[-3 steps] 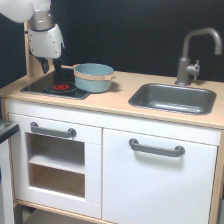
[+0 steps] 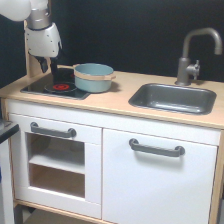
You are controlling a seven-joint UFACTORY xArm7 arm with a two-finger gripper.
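A blue-grey pot (image 2: 95, 79) with light wooden handles rests at the right side of the black stovetop (image 2: 40, 87), partly over the counter. The white arm comes down from the top left. Its gripper (image 2: 47, 66) hangs above the back of the stovetop, left of the pot. The fingers are small and dark against the dark wall, and I cannot make out how far apart they are. Whether they touch anything is also unclear. A burner (image 2: 60, 87) glows red below and to the right of the gripper.
A metal sink (image 2: 173, 98) with a grey faucet (image 2: 190, 57) lies at the right of the wooden counter (image 2: 122, 86). Below are an open-looking cabinet (image 2: 57, 160) and a white door (image 2: 158, 185). Clear counter lies between pot and sink.
The arm's hand has shifted slightly to the left. The pot appears to be in the same place.
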